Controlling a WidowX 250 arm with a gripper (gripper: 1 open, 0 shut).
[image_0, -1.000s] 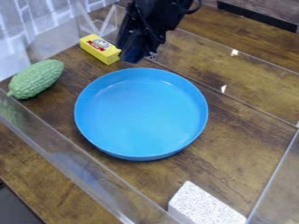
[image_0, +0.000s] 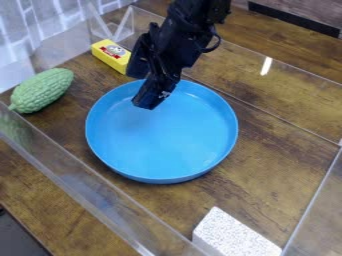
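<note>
My black gripper (image_0: 150, 72) hangs over the back-left part of a round blue plate (image_0: 163, 140), angled down to the left, its fingers open with nothing visible held. A yellow box (image_0: 110, 54) with a label lies behind it to the left, partly hidden. A green corn-like object (image_0: 40, 92) lies left of the plate.
A white speckled block (image_0: 235, 234) lies at the front right. Clear walls border the wooden surface (image_0: 267, 120) on the left, front and right. The surface right of the plate is bare.
My gripper has come down and forward from the back toward the plate's back-left part. The plate, box and green object have stayed in place.
</note>
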